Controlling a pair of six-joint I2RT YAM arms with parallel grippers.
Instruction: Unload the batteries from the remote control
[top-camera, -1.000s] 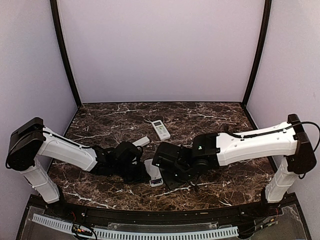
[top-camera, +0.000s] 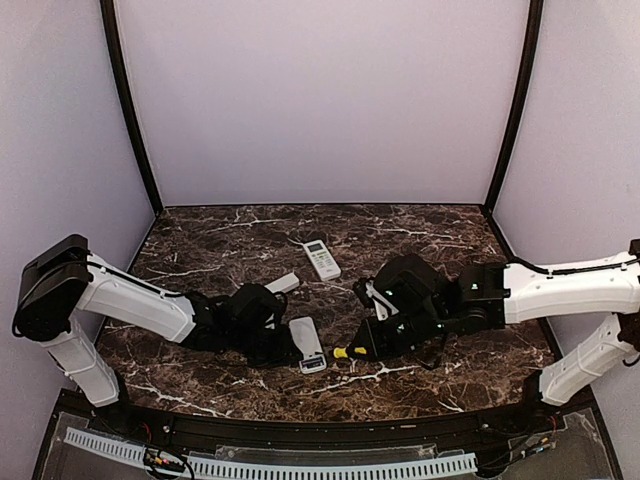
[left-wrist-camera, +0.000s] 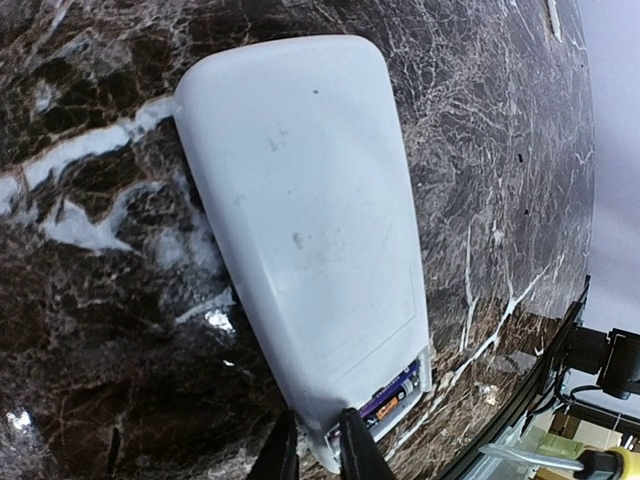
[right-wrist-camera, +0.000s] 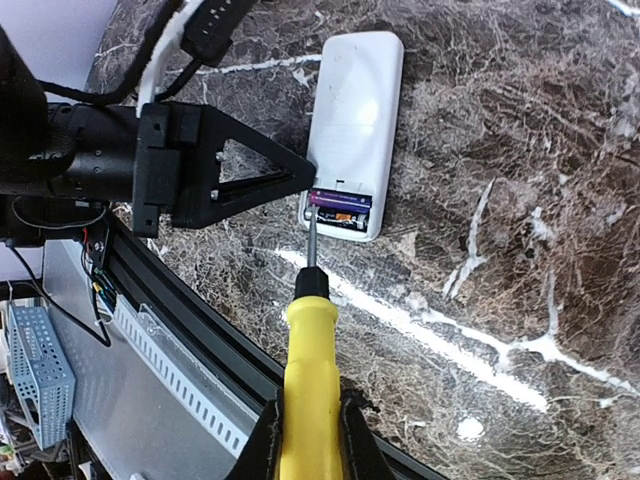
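The white remote (top-camera: 305, 340) lies face down with its battery bay open, showing a purple battery (right-wrist-camera: 340, 199) and a darker one (right-wrist-camera: 340, 218) beside it. My left gripper is at the remote's battery end, touching or nearly touching its side; how far its fingers stand apart is unclear. My right gripper is shut on a yellow-handled screwdriver (right-wrist-camera: 308, 360), whose metal tip reaches to the battery bay in the right wrist view.
Another white remote (top-camera: 322, 260) lies at the back, with a white object (top-camera: 283, 283) behind the left arm. The table's front rail (top-camera: 270, 431) is close below the remote.
My right arm has moved to the right, away from over the remote, uncovering the yellow handle and more of the remote in the top view. The left arm looks unchanged.
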